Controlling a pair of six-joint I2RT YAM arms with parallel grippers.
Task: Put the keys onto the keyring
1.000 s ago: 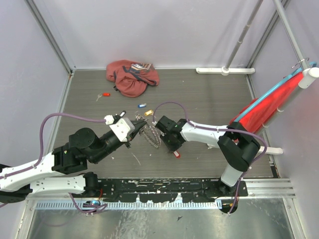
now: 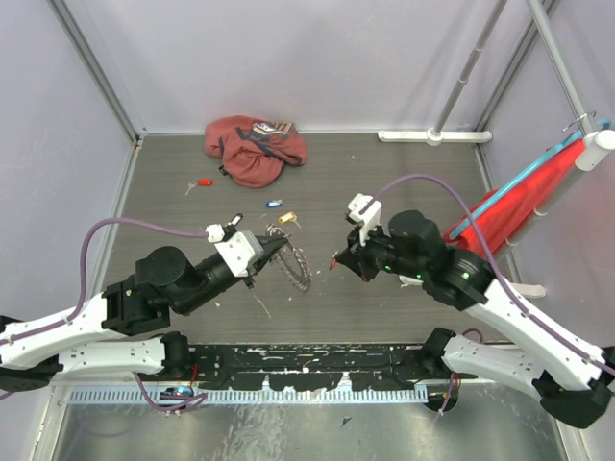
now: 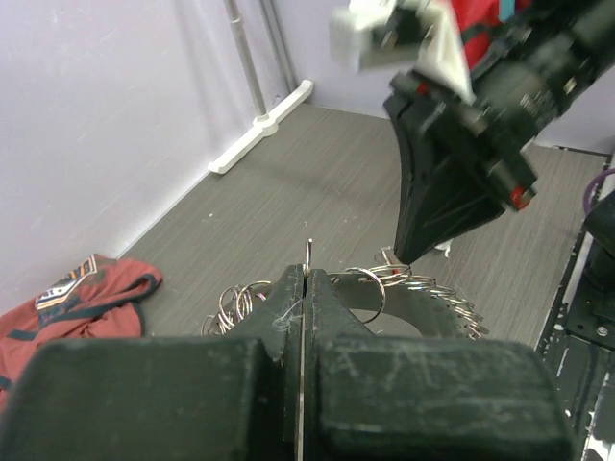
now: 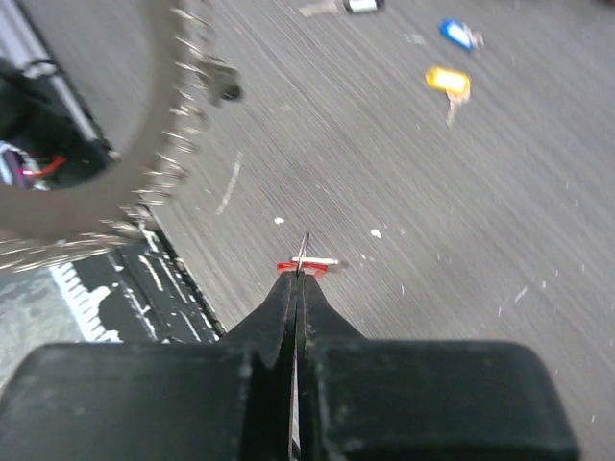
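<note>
The large coiled metal keyring point(image 2: 293, 269) is held up by my left gripper point(image 2: 281, 242), whose fingertips are shut on its wire. In the left wrist view its coils point(image 3: 452, 300) spread either side of the fingers. My right gripper point(image 2: 348, 256) is shut just right of the ring, with a small red-tagged key point(image 4: 312, 267) at its fingertips. Only part of that key shows. On the floor lie a blue-tagged key point(image 2: 275, 204), a yellow-tagged key point(image 2: 288, 218), another red-tagged key point(image 2: 205, 182), and a dark-and-white-tagged key point(image 4: 361, 5).
A crumpled red cloth point(image 2: 255, 151) lies at the back. White-footed poles point(image 2: 434, 137) and a hanging red cloth point(image 2: 509, 206) stand to the right. Open floor surrounds the loose keys.
My right gripper has moved away from the front edge, its arm now reaching in from lower right. The red-tagged key at its tips moved with it. The left arm and ring look almost still.
</note>
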